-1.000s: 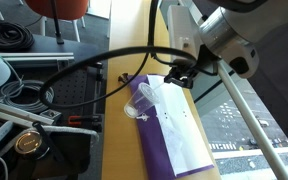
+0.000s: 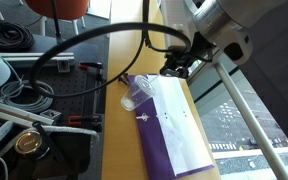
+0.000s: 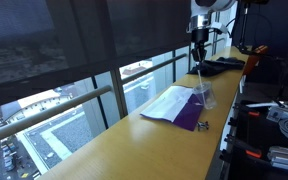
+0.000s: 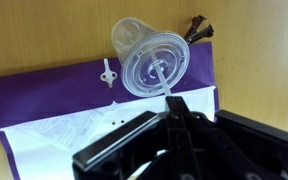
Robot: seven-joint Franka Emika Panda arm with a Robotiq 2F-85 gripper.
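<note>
A clear plastic cup (image 4: 134, 38) with a clear round lid (image 4: 172, 64) is at the edge of the purple sheet in the wrist view. A thin white straw (image 4: 160, 74) runs from the middle of the lid up to my fingertips. My gripper is shut, with the straw's upper end at its tips. In exterior view 2 the gripper (image 3: 198, 60) is above the cup (image 3: 209, 98), and the pale straw (image 3: 201, 78) slants down between them. How far the straw reaches into the cup cannot be told.
White paper (image 4: 64, 145) lies on the purple sheet (image 4: 59, 93). A small white key-shaped piece (image 4: 109, 73) lies beside the cup, and dark clips (image 4: 196, 29) lie beyond it. A black cable loops in front of exterior view 1. Much of the wooden table (image 3: 134, 150) is clear.
In exterior view 1 my gripper has shifted slightly up and left, towards the cup's side. The paper and purple sheet look unmoved, but the cup has shifted slightly up and left.
</note>
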